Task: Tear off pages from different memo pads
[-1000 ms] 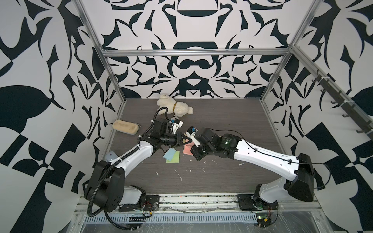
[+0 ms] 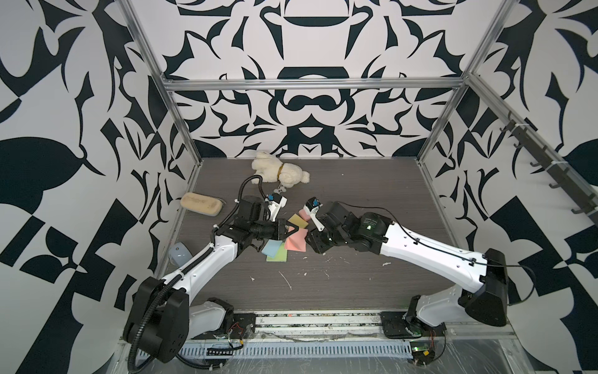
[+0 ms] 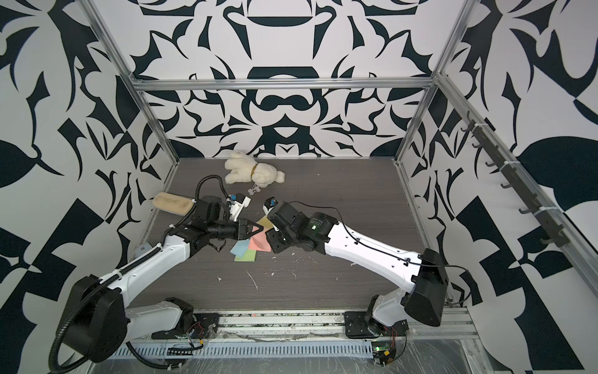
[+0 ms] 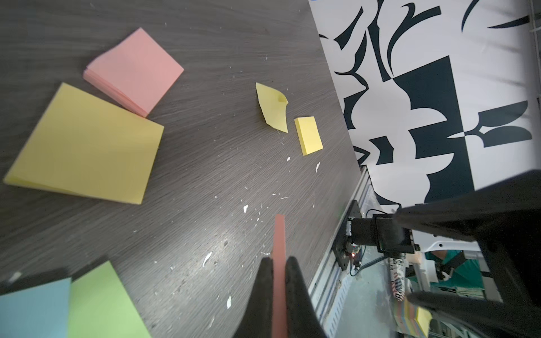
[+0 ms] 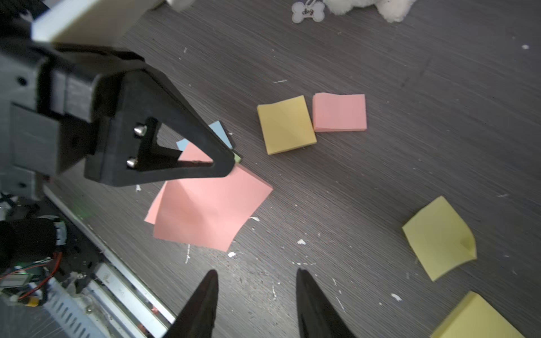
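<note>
Between the shut fingers of my left gripper hangs a thin pink sheet (image 5: 214, 214), lifted above the table. Its edge shows as a narrow strip in the left wrist view. Some more pink paper (image 5: 154, 208) shows behind it; whether it is the same sheet I cannot tell. To its right, my right gripper is open and empty, apart from the sheet. On the table stand a yellow memo pad (image 4: 84, 146), a pink memo pad (image 4: 135, 73) and a small yellow memo pad (image 4: 308, 135). A curled yellow sheet (image 4: 273, 107) lies beside the small one.
Blue paper (image 4: 33, 309) and green paper (image 4: 107, 307) lie together below the left gripper. A white plush toy (image 2: 280, 170) rests at the back, and a tan oblong object (image 2: 201, 203) at the left edge. Small white scraps dot the front; the table's right side looks clear.
My left gripper has drawn back to the left, away from the right one, with the pink sheet in its fingers. The right gripper has shifted slightly right.
</note>
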